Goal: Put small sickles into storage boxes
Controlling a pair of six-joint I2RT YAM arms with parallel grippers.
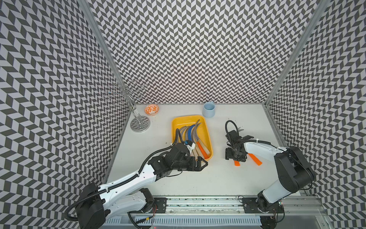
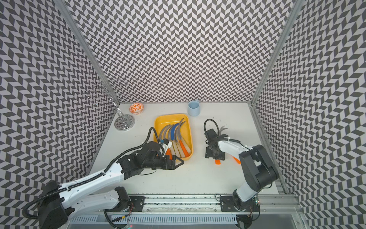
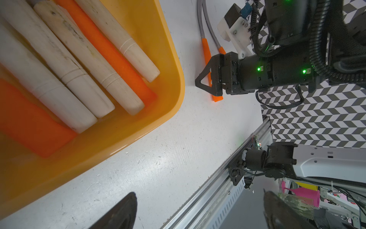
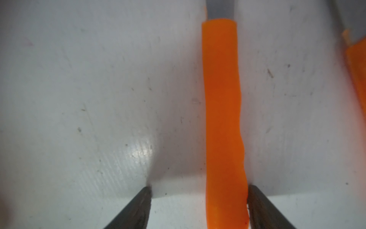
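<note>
Several sickles with wooden or orange handles lie in the yellow box (image 1: 178,121) at the table's middle. My left gripper hangs over the box's front rim, open with nothing between its fingers. Right of the box, two orange-handled sickles (image 1: 254,158) lie on the table, mostly covered by my right arm. In the right wrist view my right gripper is low over one orange handle (image 4: 223,106), open, with the handle between its fingertips, close against the right one; a second handle (image 4: 356,68) lies at the upper right.
A pale blue mug (image 1: 209,110) stands behind the box. An orange-patterned dish (image 1: 151,109) and a chrome rack (image 1: 140,124) are at the back left. The table front and the back right are mostly clear.
</note>
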